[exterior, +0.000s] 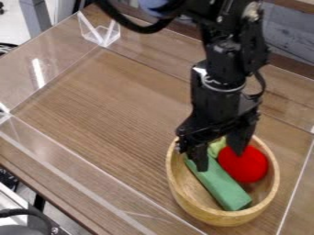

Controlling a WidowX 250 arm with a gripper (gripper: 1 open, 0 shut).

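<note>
A light wooden bowl (190,207) in the lower right holds a green block (223,191), a red round object (248,166) and a small light green item, partly hidden, behind them. My black gripper (215,138) hangs over the bowl's back part, open, its fingers low among the items. Whether the fingers touch them I cannot tell.
The wooden table (98,119) is clear in the middle and left. A clear plastic object (101,27) stands at the back left. Dark cables lie at the lower left edge.
</note>
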